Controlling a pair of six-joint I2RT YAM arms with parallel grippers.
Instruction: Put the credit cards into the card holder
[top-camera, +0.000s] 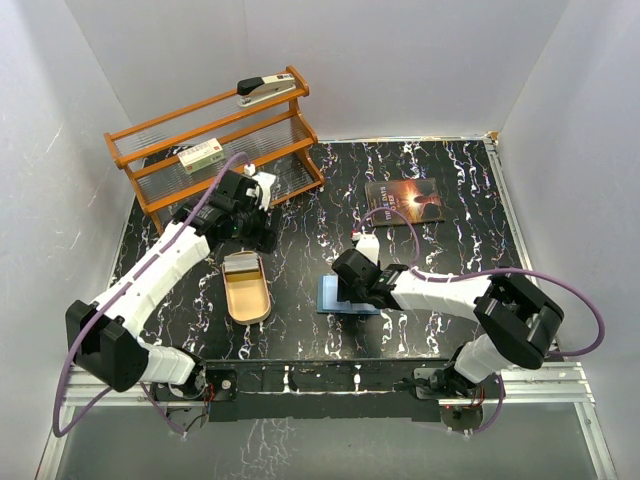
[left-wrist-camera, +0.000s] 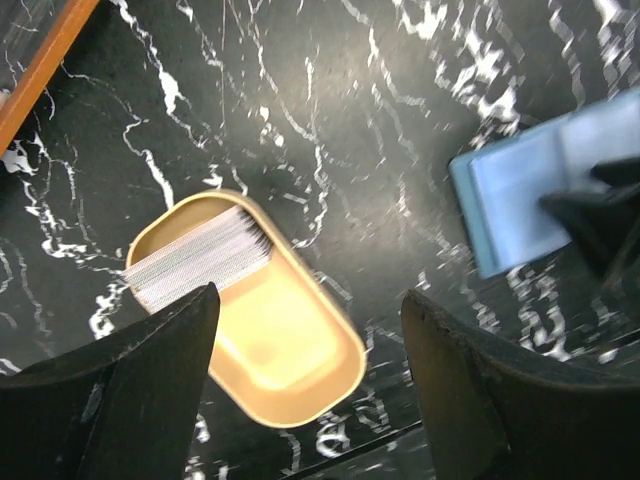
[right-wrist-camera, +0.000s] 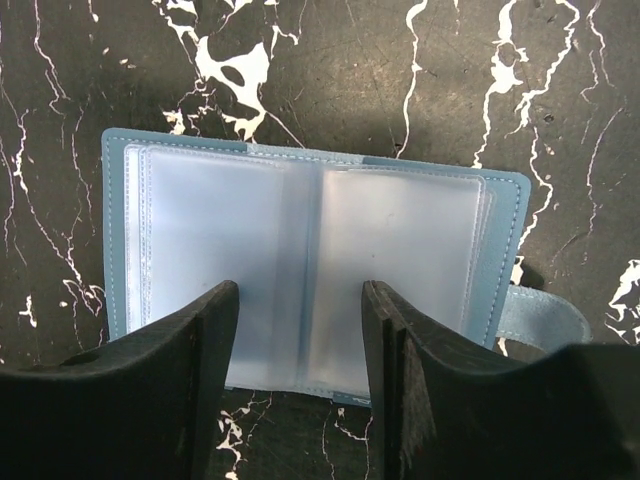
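The tan tray (left-wrist-camera: 300, 360) holds a row of thin cards (left-wrist-camera: 195, 258) at one end. My left gripper hangs open above it, nothing between its fingers. The light blue card holder (right-wrist-camera: 230, 240) lies open on the black marbled table, showing two clear sleeves. My right gripper is over the holder, its fingertips apart near the lower middle of the sleeves; whether they touch it is unclear. In the top view the arms partly cover the holder and the tray.
A wooden rack (top-camera: 215, 130) with a stapler (top-camera: 262, 88) and a box (top-camera: 200, 155) stands at the back left. A book (top-camera: 405, 200) lies at the back right. The table between tray and holder is clear.
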